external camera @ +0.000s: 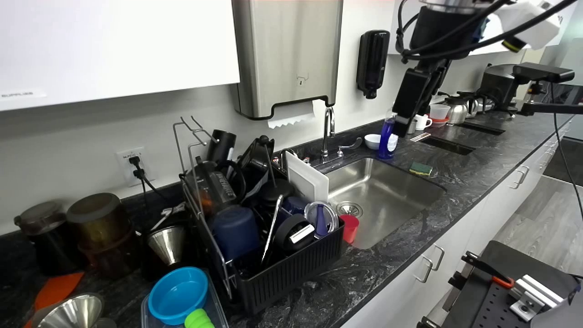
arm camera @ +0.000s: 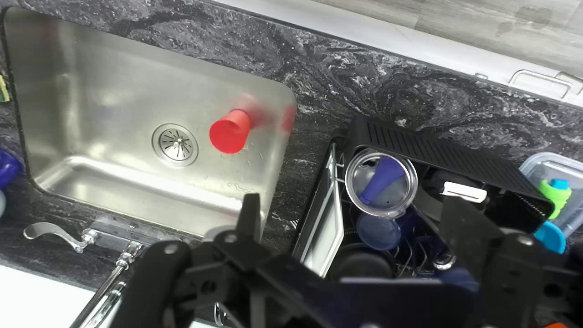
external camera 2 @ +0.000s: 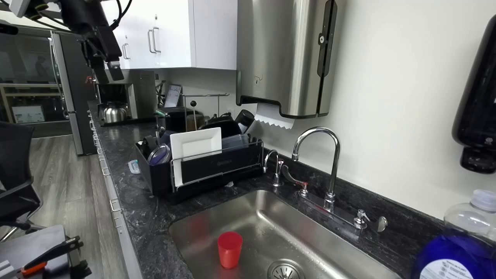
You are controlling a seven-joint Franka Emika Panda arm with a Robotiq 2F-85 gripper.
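Note:
My gripper is open and empty; in the wrist view its two dark fingers stand wide apart, high over the counter beside the sink. In the second exterior view the gripper point(external camera 2: 109, 75) hangs in the air at upper left, well clear of everything below. A red cup point(external camera 2: 229, 250) stands in the steel sink point(arm camera: 109, 104), near the drain and the rack-side wall. The black dish rack point(external camera: 295, 273) beside the sink is crowded with a white plate point(external camera 2: 195, 145), a blue mug point(external camera: 236, 232), a clear round lid point(arm camera: 381, 183) and dark kitchenware.
A curved faucet point(external camera 2: 335, 158) rises behind the sink. Blue soap point(external camera: 386, 141) and a sponge point(external camera: 421, 168) lie past its far end. A paper towel dispenser point(external camera: 289, 54) juts from the wall. A blue bowl point(external camera: 178, 295) sits left of the rack. The front counter strip is clear.

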